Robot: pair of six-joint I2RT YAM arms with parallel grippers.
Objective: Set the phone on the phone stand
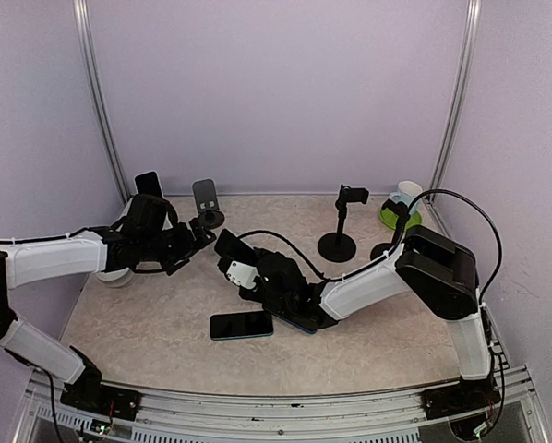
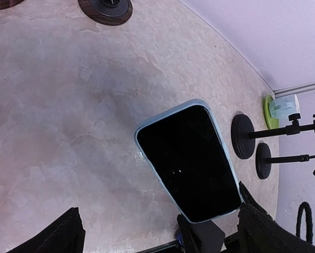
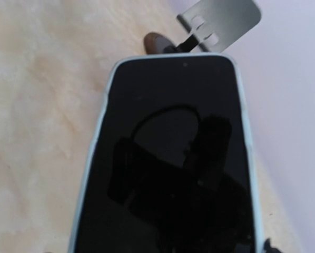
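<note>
A phone with a light-blue case is raised off the table at my right gripper (image 1: 248,273), tilted, and fills much of the right wrist view (image 3: 165,147). Its lower end is at the right gripper's fingers in the left wrist view; how tightly they close is hidden. My left gripper (image 1: 200,233) stands open, up and left of that phone, nothing between its fingers. An empty grey phone stand (image 1: 205,200) is at the back left, also seen beyond the phone in the right wrist view. Another phone (image 1: 241,325) lies flat at the front middle.
A dark upright panel (image 1: 149,185) stands at the back left. Two black stands (image 1: 336,246) and a green saucer with a cup (image 1: 389,218) are at the back right. A white bowl (image 1: 114,277) sits at the left. The table's front left is clear.
</note>
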